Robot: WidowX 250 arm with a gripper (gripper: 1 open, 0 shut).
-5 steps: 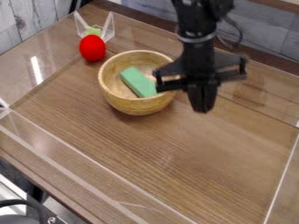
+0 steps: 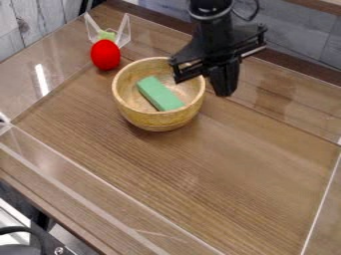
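My black gripper (image 2: 205, 70) is in the upper middle, just right of and above a wooden bowl (image 2: 170, 123). A green block (image 2: 162, 95) lies inside the bowl, apart from the fingers. The gripper is shut, with nothing seen between its fingers.
A red ball (image 2: 104, 56) with a small pale object behind it sits at the upper left. The wooden table (image 2: 200, 189) is clear in front and to the right. A black cable runs at the lower left corner.
The arm has moved back, away from the front of the table, and slightly left over the last second. The bowl and green block look unmoved.
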